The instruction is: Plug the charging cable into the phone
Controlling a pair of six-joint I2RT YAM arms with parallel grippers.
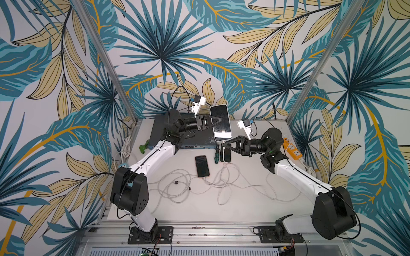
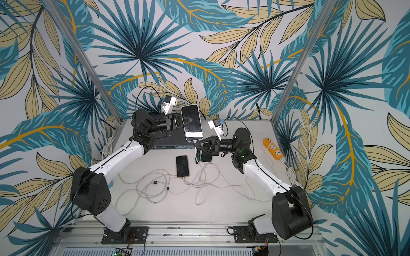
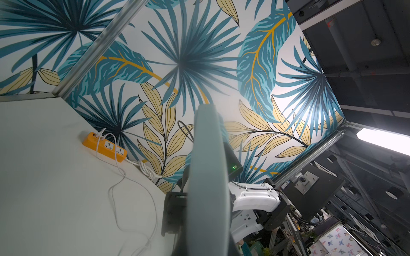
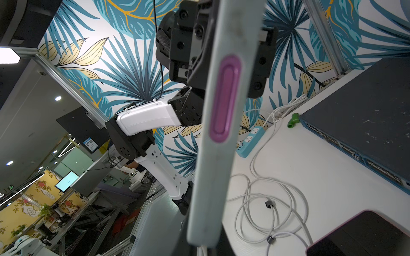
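Observation:
A white-framed phone (image 1: 220, 122) hangs above the table, its side gripped by my left gripper (image 1: 219, 121), which is shut on it. Just below its lower end is my right gripper (image 1: 224, 144), shut on the white charging cable (image 2: 196, 149), which runs down from the fingertips to the table. Edge-on, the phone (image 4: 211, 170) fills the middle of the right wrist view; a bit of pale cable (image 4: 203, 250) shows right under its bottom end. Whether the plug sits in the port cannot be told. In the left wrist view the phone (image 3: 208, 183) hides the right gripper's fingertips.
Another phone (image 1: 202, 166) lies on the table, with a dark green-handled tool (image 1: 216, 154) and a black item (image 1: 227, 153) nearby. Loose white cable coils spread in front. A dark flat device (image 1: 202, 138) sits behind; an orange power strip (image 1: 292, 149) is at right.

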